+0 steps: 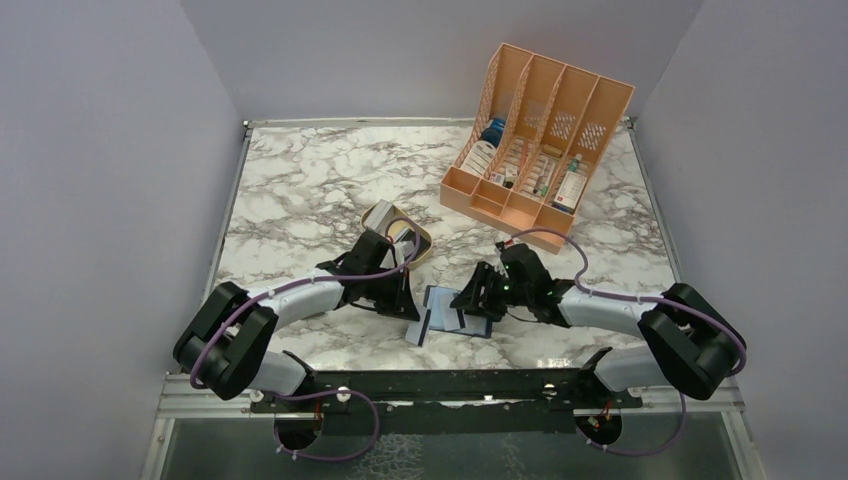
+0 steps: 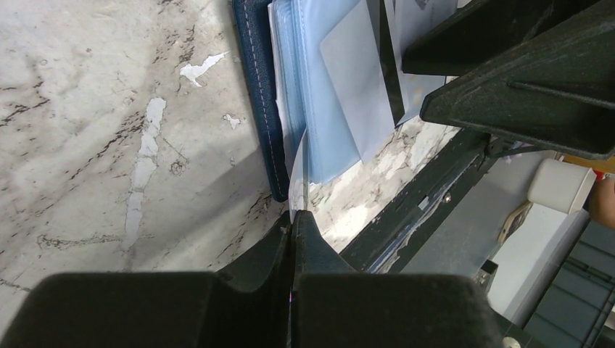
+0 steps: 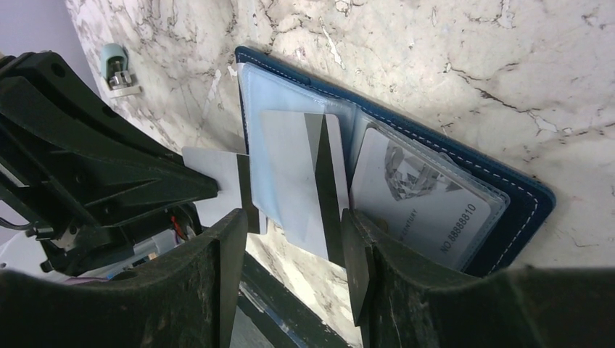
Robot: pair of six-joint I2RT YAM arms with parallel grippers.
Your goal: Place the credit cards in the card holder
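The open navy card holder [image 3: 522, 217] with pale blue sleeves lies at the table's front. A printed card [image 3: 413, 196] sits in its right sleeve, and a white card with a black stripe [image 3: 297, 174] lies over the left sleeve. My left gripper is shut on the edge of another white card [image 3: 217, 188] at the holder's left side. My right gripper stands open over the holder, at the striped card's lower part, with its right finger by the black stripe.
A basket [image 1: 425, 255] with items sits behind the left gripper. A peach divided organiser [image 1: 530, 215] with bottles stands back right. The back-left table is clear. The front edge is close below the holder.
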